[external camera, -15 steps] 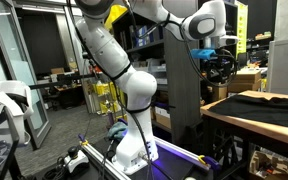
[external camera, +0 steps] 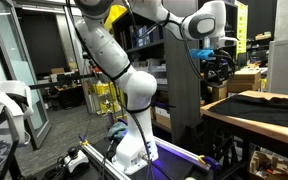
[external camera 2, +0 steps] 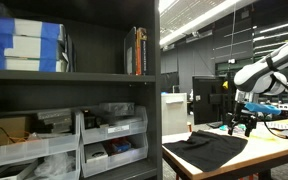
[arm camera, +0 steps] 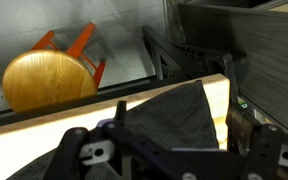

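My gripper stands open in the wrist view, its two dark fingers wide apart and nothing held between them. Below it a black cloth (arm camera: 162,118) lies on the wooden table, one corner close to the table's edge. In exterior view 1 the gripper (external camera: 218,72) hangs above the left end of the table, clear of the cloth (external camera: 259,108), which is spread mostly flat. Exterior view 2 has the cloth (external camera 2: 209,149) reaching the near table edge, with the gripper (external camera 2: 246,123) above and behind it. The gripper's fingers block part of the wrist view.
The wooden table (external camera: 264,129) has a narrow bare strip along its front. A round wooden stool (arm camera: 50,80) with orange legs stands beside it. A dark shelf unit (external camera 2: 64,92) with clear bins (external camera 2: 112,130) is close by. Cardboard boxes (external camera: 246,80) sit behind the table.
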